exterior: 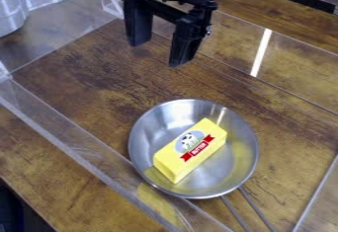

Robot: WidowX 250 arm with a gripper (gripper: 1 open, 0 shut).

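Note:
A yellow butter box (191, 152) with a red label and a cow picture lies inside a metal pan (231, 177) at the lower middle. My black gripper (160, 40) hangs at the top, above and behind the pan, open with its two fingers spread apart and nothing between them.
A clear plastic wall runs along the left and lower-left side of the wooden surface (93, 88). A white draped item (24, 4) is at the top left. The wood left of and behind the pan is bare. The pan's handle points toward the bottom right.

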